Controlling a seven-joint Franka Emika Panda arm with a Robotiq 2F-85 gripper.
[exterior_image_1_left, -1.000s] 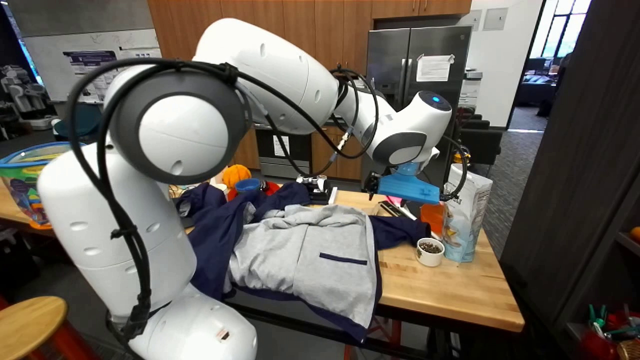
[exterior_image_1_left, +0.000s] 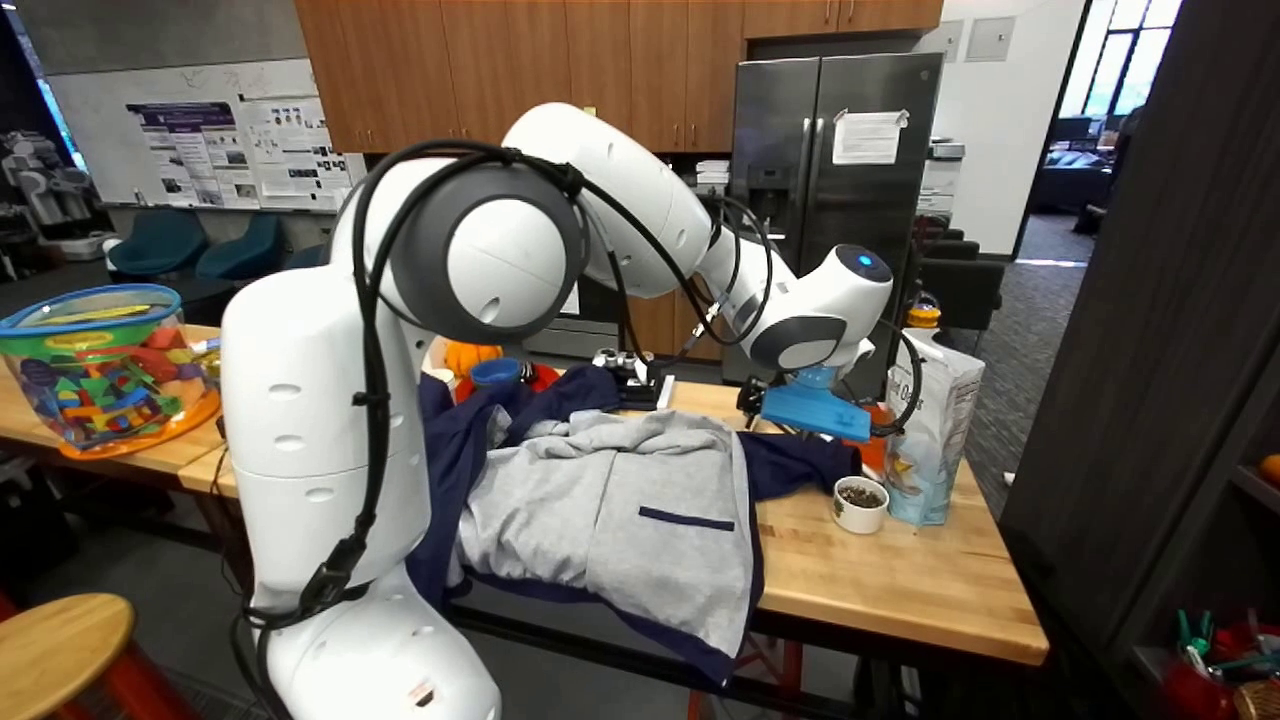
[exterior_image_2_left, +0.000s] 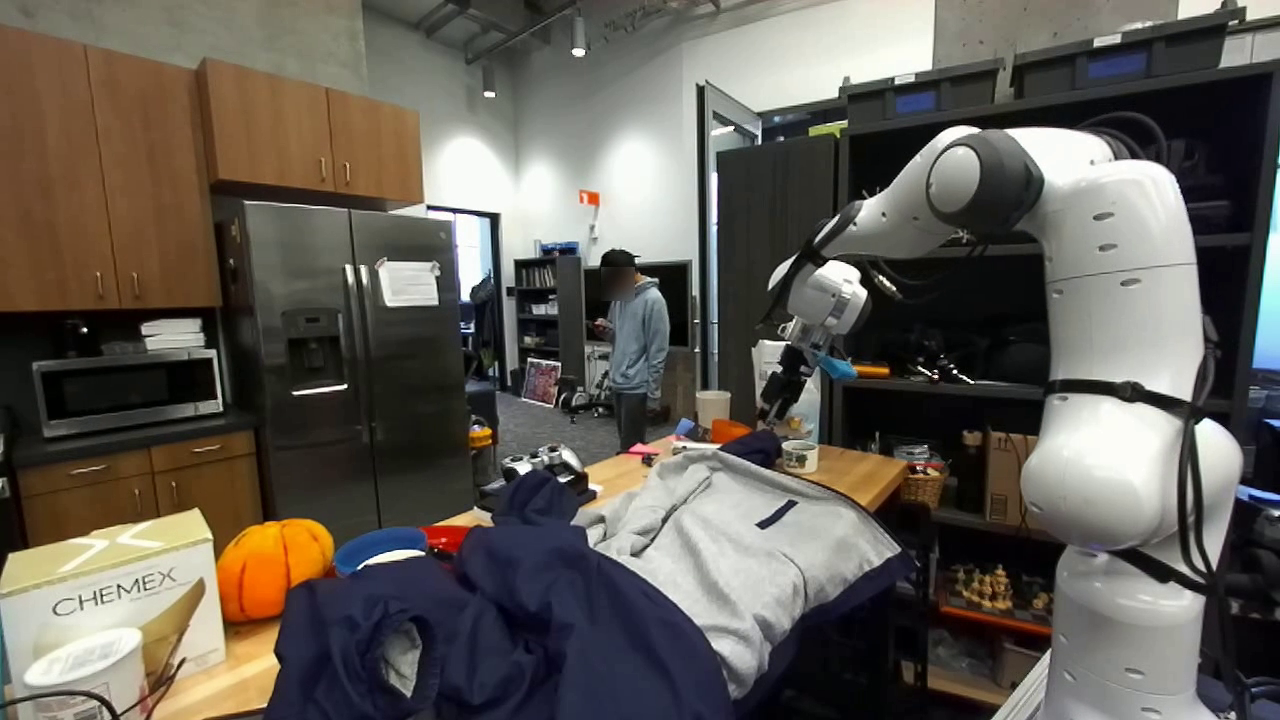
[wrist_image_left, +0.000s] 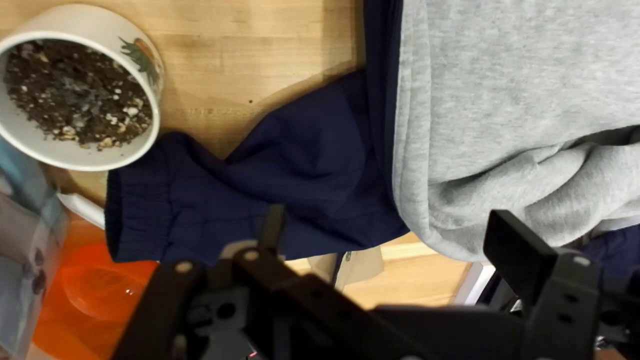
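Note:
A jacket lies spread on the wooden table, its grey lining (exterior_image_1_left: 624, 492) facing up. One navy sleeve (wrist_image_left: 288, 180) reaches out toward a small white pot of soil (wrist_image_left: 78, 90), its elastic cuff against or just under the pot's side. The other navy part (exterior_image_2_left: 516, 612) drapes over the table's near end in exterior view 2. My gripper is open above the table, over the far edge of that sleeve and the jacket's corner, with nothing held. In exterior view 2 the gripper (exterior_image_2_left: 783, 390) points down near the pot; contact with the sleeve cannot be made out.
A tall bag (exterior_image_1_left: 933, 426) and an orange container (wrist_image_left: 96, 294) crowd the pot. A black-and-white device (exterior_image_1_left: 636, 374) sits behind the jacket. The orange pumpkin (exterior_image_2_left: 274, 569) and Chemex box (exterior_image_2_left: 114, 600) stand at the other end. Bare tabletop (exterior_image_1_left: 888, 576) lies at the front right.
The arm has come down, bringing the gripper lower toward the table near the sleeve. Its elbow and upper links have shifted right in exterior view 1. The jacket looks unmoved.

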